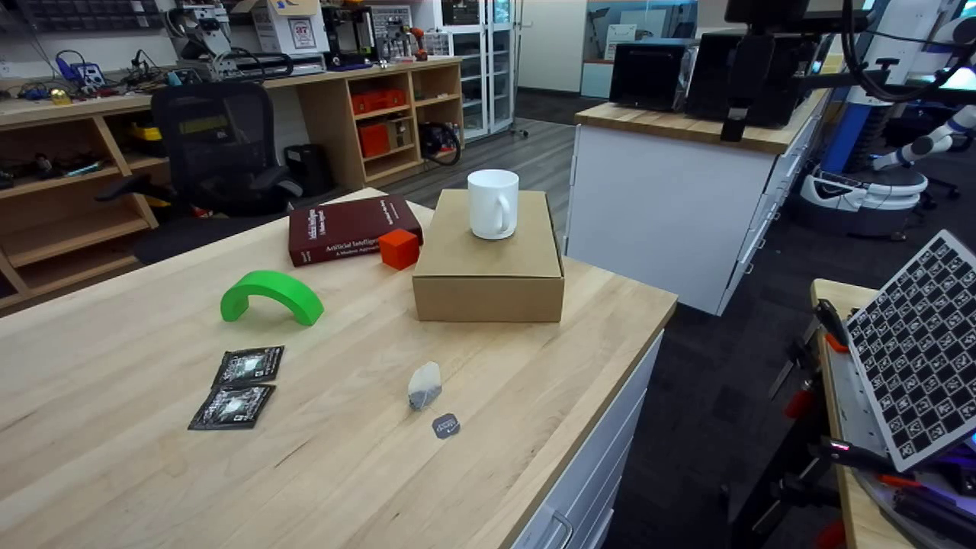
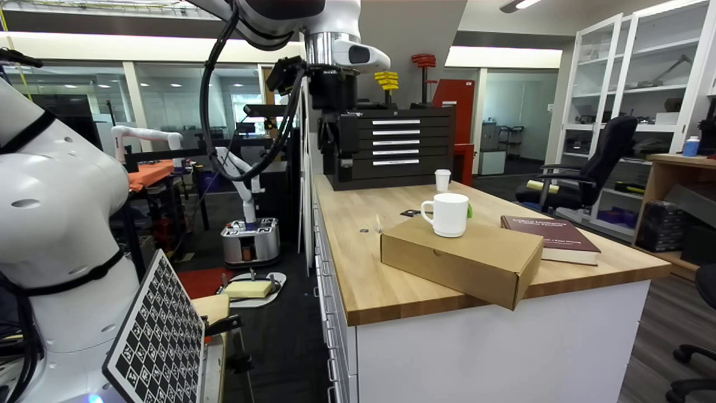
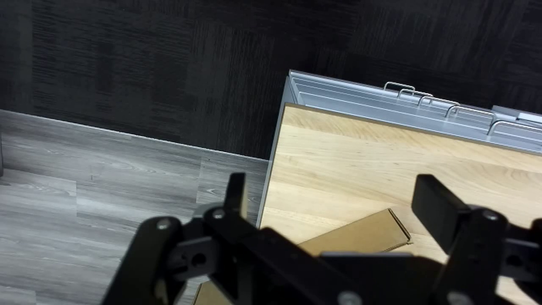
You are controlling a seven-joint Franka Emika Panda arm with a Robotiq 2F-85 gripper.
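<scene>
A white mug (image 1: 492, 206) stands upright on a closed cardboard box (image 1: 489, 293) near the table's corner. Toward the front lies a tea bag (image 1: 425, 385) with its dark paper tag (image 1: 445, 425) close by. Two black sachets (image 1: 232, 406) rest to the left, below a green arch block (image 1: 272, 291). My gripper is open, its fingers (image 3: 438, 212) wide apart and nothing between them. In exterior view 2 the gripper hangs well above the table, apart from every object. The wrist view shows only part of the box; the mug is out of sight there.
A thick maroon book (image 1: 352, 228) lies left of the box, with a red cube (image 1: 399, 248) in front of it. One box corner overhangs the table edge. A white paper cup (image 2: 442, 180) and a black drawer chest (image 2: 403, 148) stand at the table's other end. The table's front is mostly bare.
</scene>
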